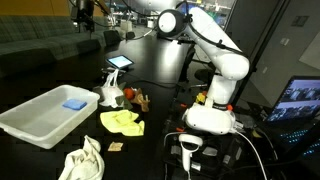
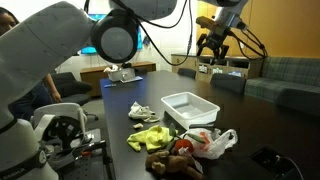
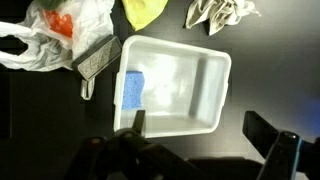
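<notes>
High over the table, my gripper (image 2: pixel 222 42) stands open with nothing between its fingers. Below it in the wrist view is a white bin (image 3: pixel 184 47), whose only visible content is a blue block-like item (image 3: pixel 133 90) near one side. A yellow cloth (image 1: pixel 122 122) lies crumpled on the table beside the bin. Closer to the front in exterior view 1 is a beige cloth (image 1: pixel 85 161). A white plastic bag (image 2: pixel 214 143) with something orange-red in it rests beside the bin.
Brown and red soft items (image 2: pixel 176 163) lie near the bag. A grey tool with a handle (image 3: pixel 97 62) sits between bag and bin in the wrist view. A laptop (image 1: pixel 294 110) is off to the right. Bare dark table (image 3: pixel 262 75) lies beyond the bin's far side.
</notes>
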